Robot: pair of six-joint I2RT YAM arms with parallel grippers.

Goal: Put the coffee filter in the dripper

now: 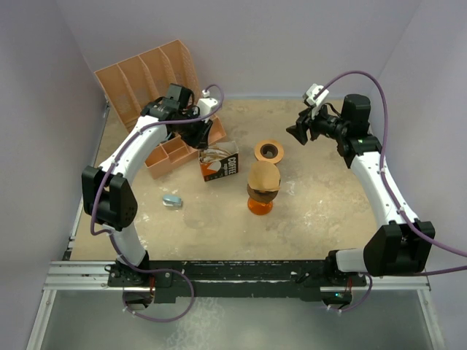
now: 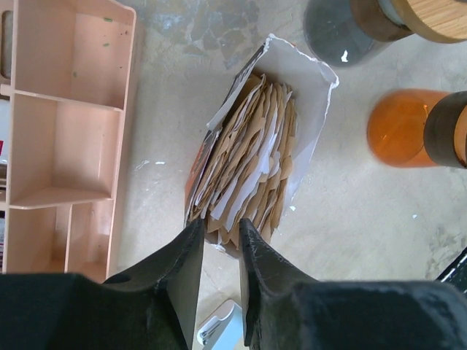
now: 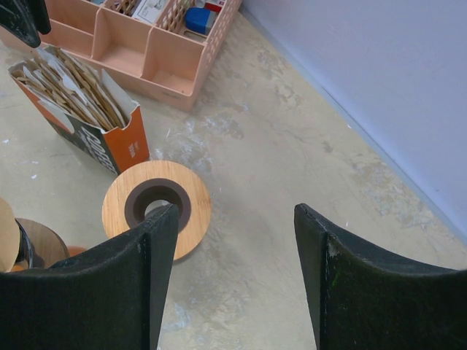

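The coffee filters (image 2: 252, 160) stand packed in an open orange-and-black box (image 1: 220, 168), left of centre in the top view. Over one end of it is my left gripper, its fingers a little apart with nothing seen between them. The amber-based dripper (image 1: 260, 205) is to the right of the box. A tan, cone-like piece (image 1: 263, 176) covers its top; whether this is paper or wood I cannot tell. Away to the right, my right gripper is open and empty above bare table.
A wooden ring with a dark centre (image 1: 269, 152) sits behind the dripper. Behind the box leans a pink compartment rack (image 1: 171, 154). A small light-blue object (image 1: 172, 200) lies front left. Table space is clear at front and right.
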